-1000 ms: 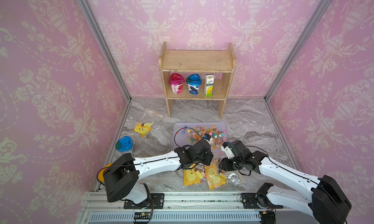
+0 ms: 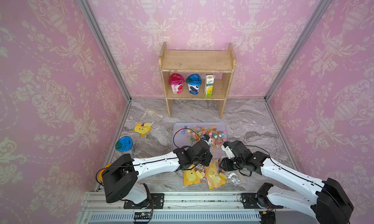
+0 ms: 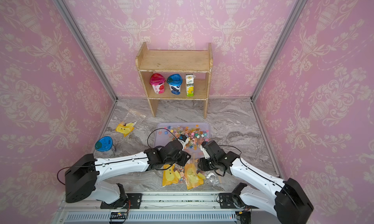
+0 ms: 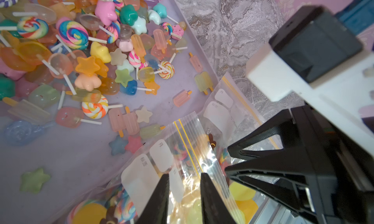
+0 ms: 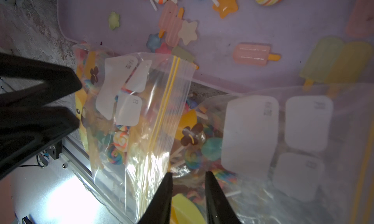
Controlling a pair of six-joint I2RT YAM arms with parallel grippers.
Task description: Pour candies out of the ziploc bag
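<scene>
Ziploc bags with yellow cartoon fronts and candies inside lie at the front, overlapping the lilac tray's (image 4: pixel 78 153) near part. A middle bag (image 2: pixel 213 175) has its clear zipper strip (image 4: pixel 187 146) upward. My left gripper is low over that bag, fingertips apart, nothing clearly between them. My right gripper hovers beside it over the bags, its fingers apart too. Loose candies (image 4: pixel 74 33) fill much of the tray.
A wooden shelf (image 2: pixel 196 60) with two cups and a carton stands at the back. An empty-looking bag (image 2: pixel 143 127) and a blue-lidded jar (image 2: pixel 124 144) are at left. Table is clear at right.
Both arms have shifted only very slightly; the bags and candies look the same.
</scene>
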